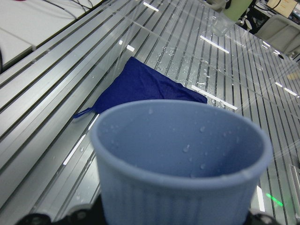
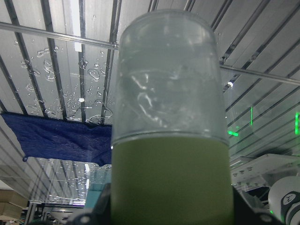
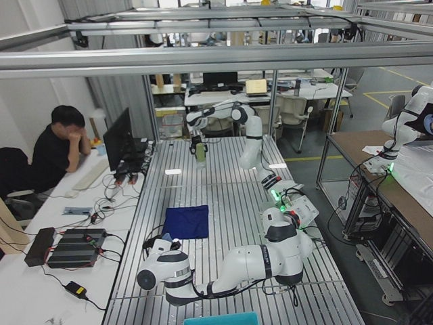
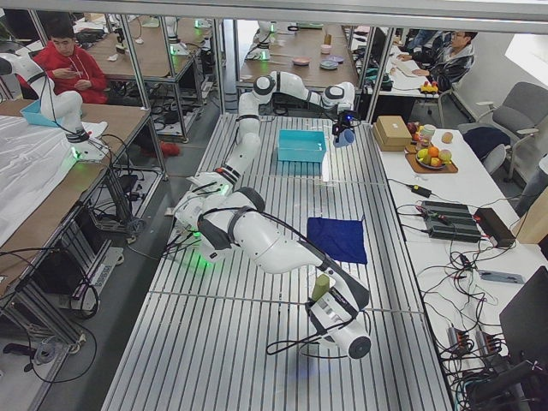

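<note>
A blue cup (image 4: 344, 139) is held up in my left gripper (image 4: 344, 128), which is shut on it; the cup fills the lower middle of the left wrist view (image 1: 180, 197). My right gripper is shut on an upright green bottle (image 2: 172, 183) with a clear lower section, seen also in the camera left view (image 3: 200, 154). A dark blue cloth (image 3: 186, 222) lies on the slatted metal table (image 4: 205, 360) between the two arms, with water drops scattered near it.
A turquoise bin (image 4: 300, 147) stands at the left arm's end of the table. A side desk (image 3: 81, 284) with monitor, black boxes, cables and a seated person runs along one edge. Much of the slatted surface is clear.
</note>
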